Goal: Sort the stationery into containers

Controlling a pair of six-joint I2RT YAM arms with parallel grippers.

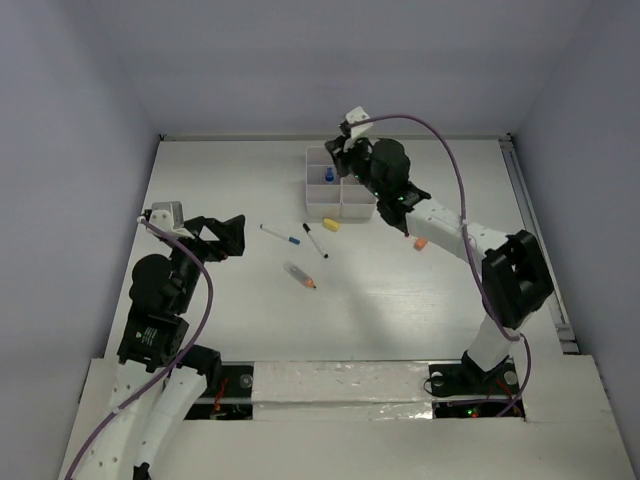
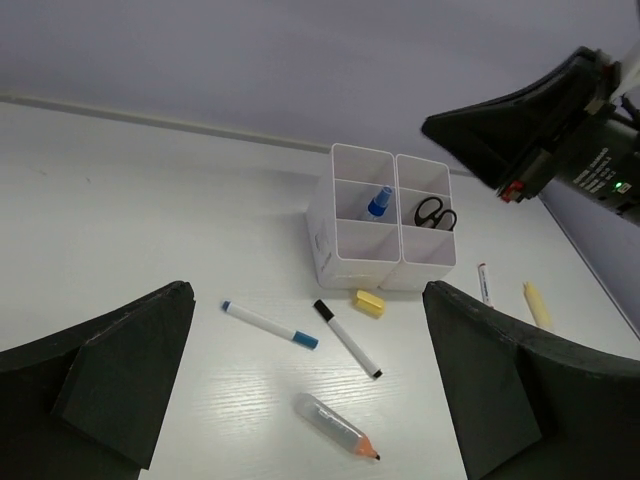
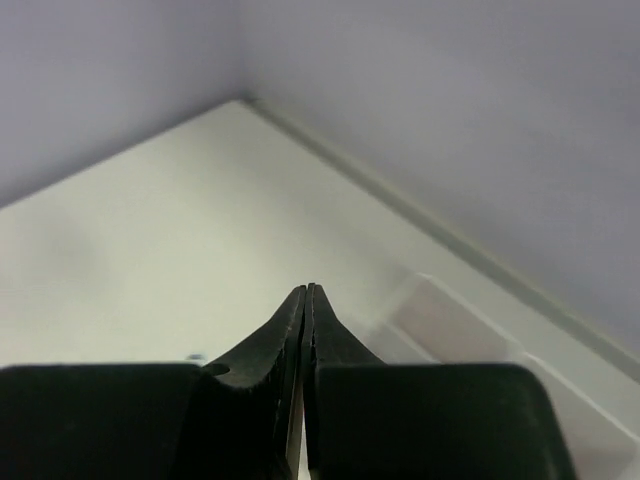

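Observation:
A white six-compartment organizer [image 1: 324, 202] holds a blue item [image 2: 379, 203] and black scissors [image 2: 431, 214]. On the table lie blue [image 2: 265, 323] and black [image 2: 347, 342] markers, a yellow eraser [image 2: 369, 302], an orange-tipped tube [image 2: 336, 427], a red-capped marker [image 2: 485, 283] and a yellow stick [image 2: 536, 304]. My left gripper [image 1: 225, 236] stands open at the left, empty. My right gripper [image 1: 343, 150] is raised over the organizer; in the right wrist view its fingertips [image 3: 300, 300] meet, with nothing seen between.
The table [image 1: 210, 300] is clear at the left and front. Walls border the back and sides. The right arm reaches across the table's right part, partly hiding items there.

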